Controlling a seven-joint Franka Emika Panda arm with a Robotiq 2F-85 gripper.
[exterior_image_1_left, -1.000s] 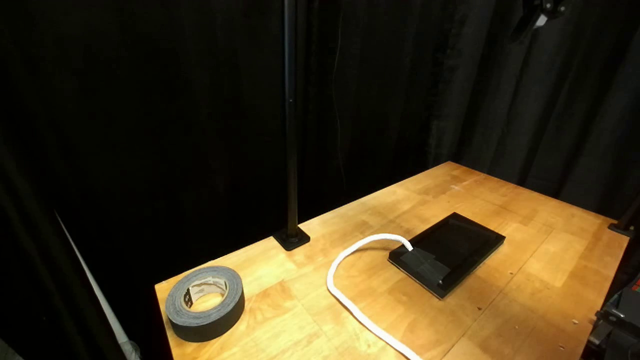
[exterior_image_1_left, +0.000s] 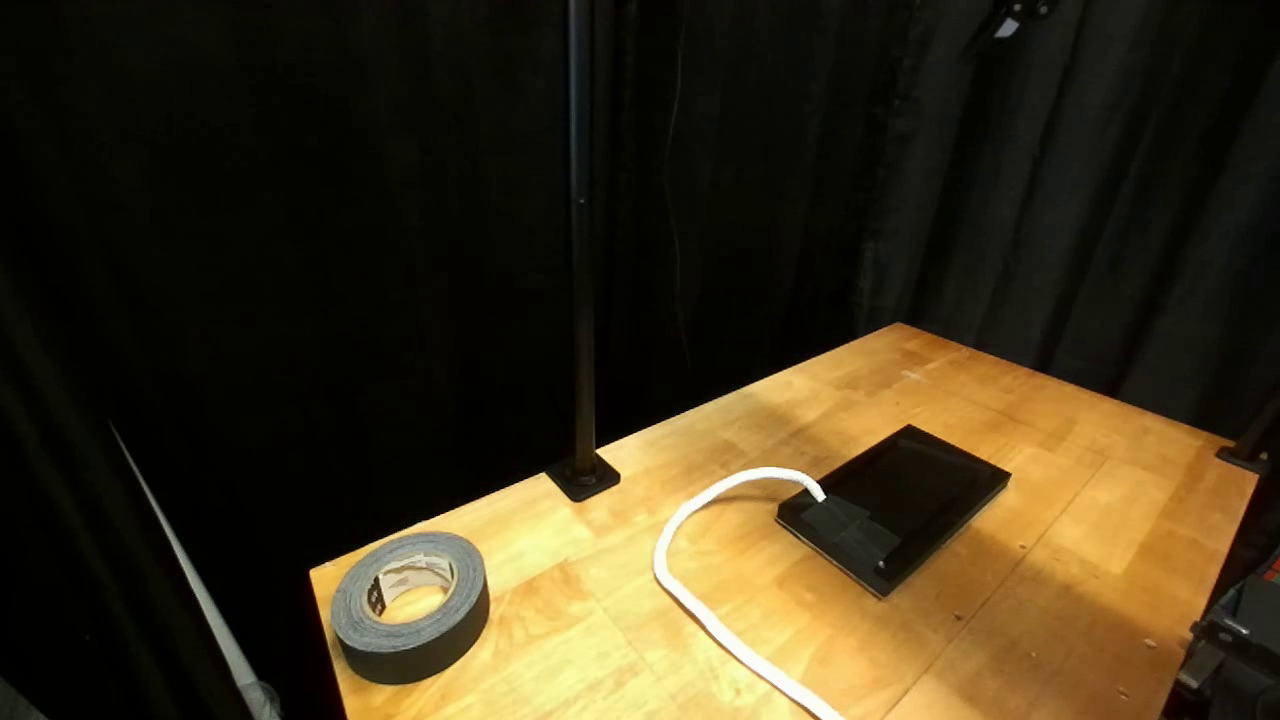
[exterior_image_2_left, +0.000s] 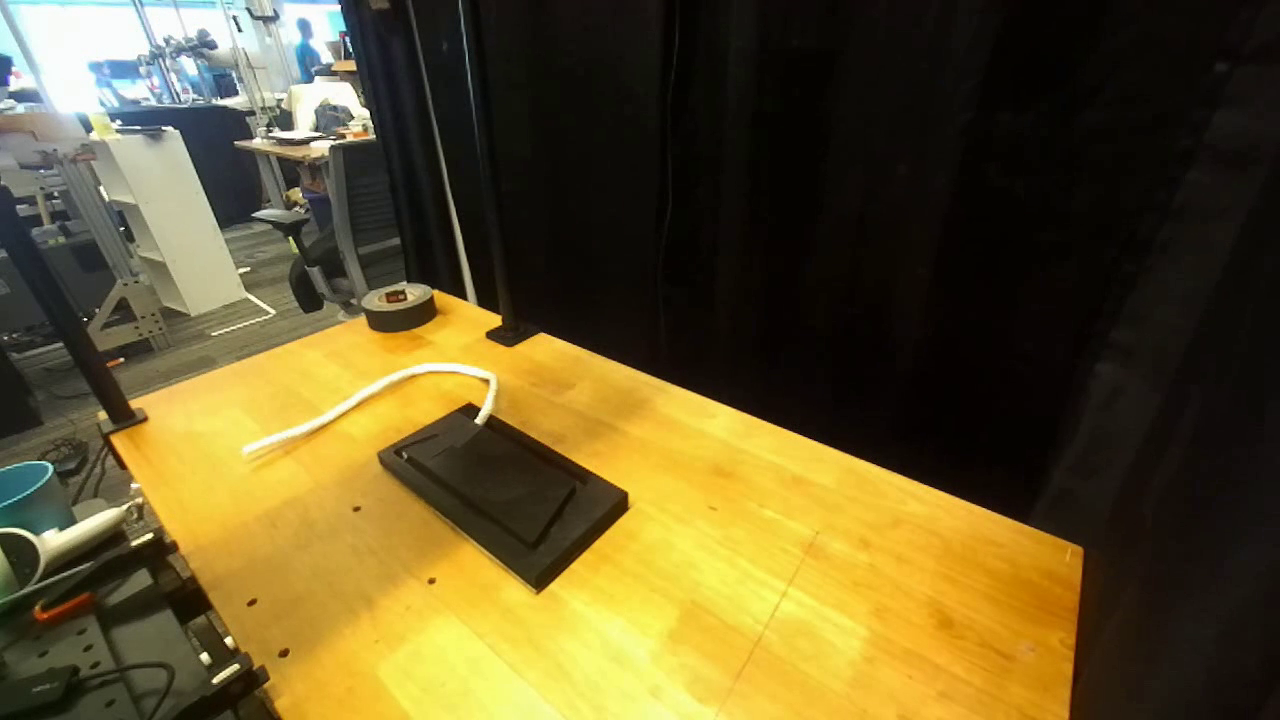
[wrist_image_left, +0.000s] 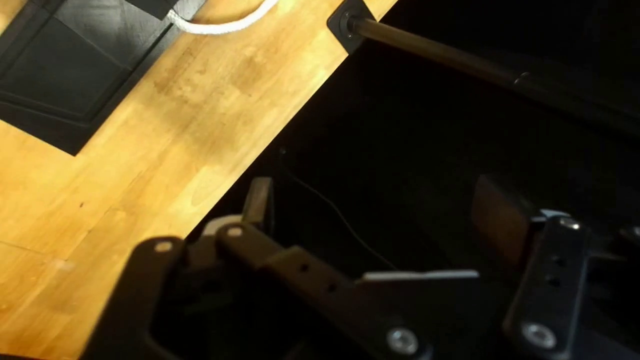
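A flat black board (exterior_image_2_left: 591, 529) lies on the wooden table, and a white rope (exterior_image_2_left: 348, 406) runs from one end of it in a curve over the tabletop. Dark tape (exterior_image_1_left: 851, 528) covers the rope's end on the board. In the wrist view my gripper stands open, its two fingers wide apart with nothing between them. It hangs high, and the board (wrist_image_left: 66, 66) shows at the upper left of that view. Only a small part of the gripper shows at the top right edge of exterior view 1.
A roll of dark tape (exterior_image_1_left: 411, 610) sits at the table's left corner. A black pole (exterior_image_1_left: 583, 300) rises from the back edge, before black curtains. The table (exterior_image_2_left: 744, 576) is bare on the side away from the rope.
In exterior view 1 my gripper has shifted left and slightly up along the top edge. The board, rope and tape roll lie as before.
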